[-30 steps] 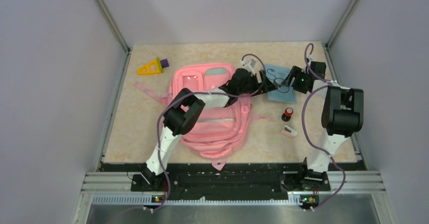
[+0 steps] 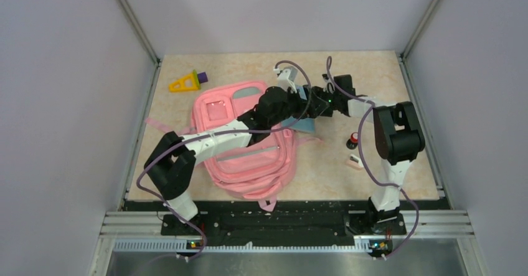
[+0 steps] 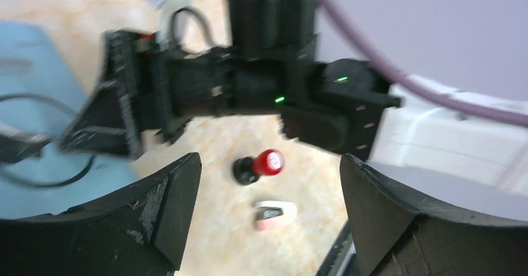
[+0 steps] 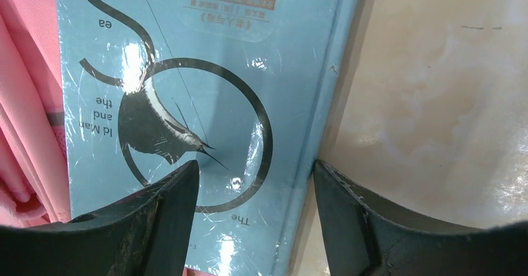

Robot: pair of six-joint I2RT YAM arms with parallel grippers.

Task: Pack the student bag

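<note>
The pink bag [image 2: 215,164] lies on the table under my left arm. At its right edge is a light-blue book [image 2: 303,125], partly hidden under the grippers in the top view. In the right wrist view, the book [image 4: 205,133] lies between a pink fold and bare table. One finger of my right gripper overlaps the cover, while the other meets the spine. These fingers stand apart, and whether they grip the book does not show. My left gripper is open and empty, facing the right gripper [image 2: 327,103] closely above the book.
A red-capped dark bottle [image 2: 352,140] and a small pink-and-white item [image 2: 355,161] stand right of the bag. At the far left lies a yellow object [image 2: 184,83] with a purple end [image 2: 202,77]. Bare table shows at the back and front right.
The book has slid left up against the bag, with both grippers moving left too. The bag has shifted slightly left as well. Bottle and small item have stayed put.
</note>
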